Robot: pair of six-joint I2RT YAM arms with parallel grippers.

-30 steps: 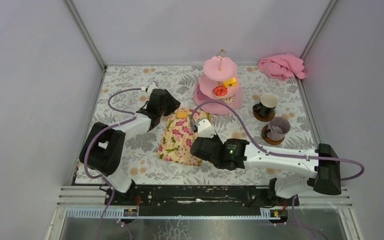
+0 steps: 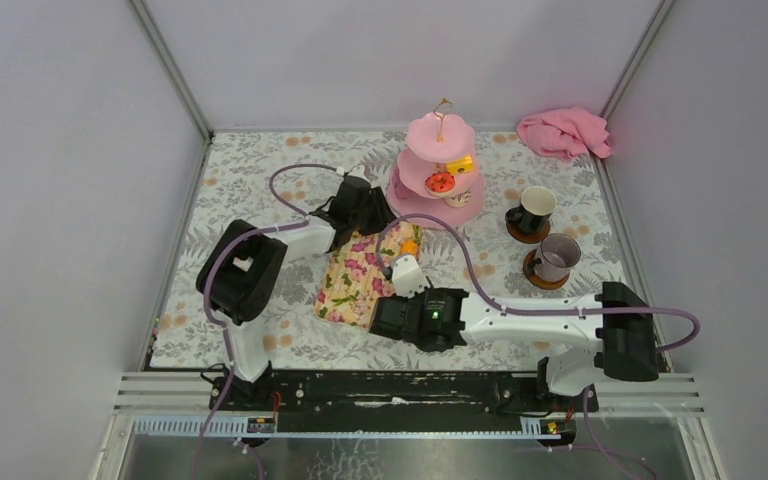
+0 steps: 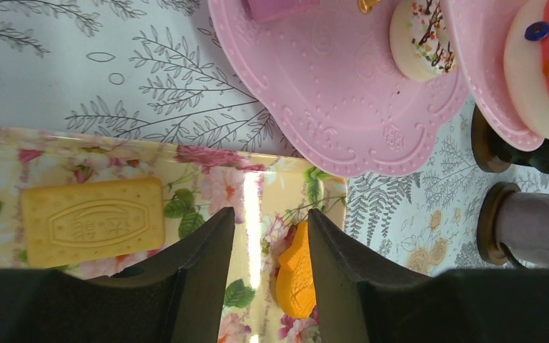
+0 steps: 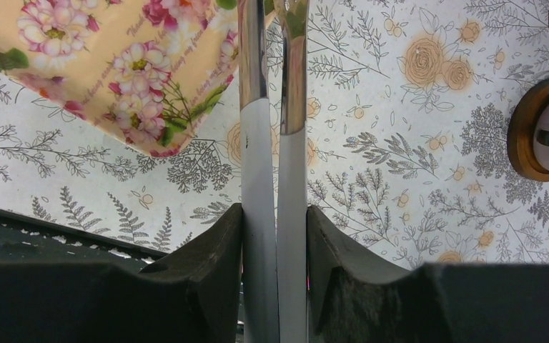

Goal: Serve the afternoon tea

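My left gripper (image 2: 380,215) hangs over the back of the floral tray (image 2: 350,290), fingers part open with nothing between them. In the left wrist view a rectangular biscuit (image 3: 93,221) and an orange shaped biscuit (image 3: 294,286) lie on the tray below it; the pink tiered stand (image 2: 440,135) is just behind, holding toy cakes. My right gripper, low at the front right of the tray, grips silver tongs (image 4: 292,179) with grey handles; their tips run out of its wrist view.
A black-and-white mug (image 2: 537,205) and a grey mug (image 2: 560,250) stand on wooden coasters at the right. A pink cloth (image 2: 563,130) lies at the back right corner. The table's left side is clear.
My left gripper has moved right over the tray toward the tiered stand. The right arm has shifted left and toward the front.
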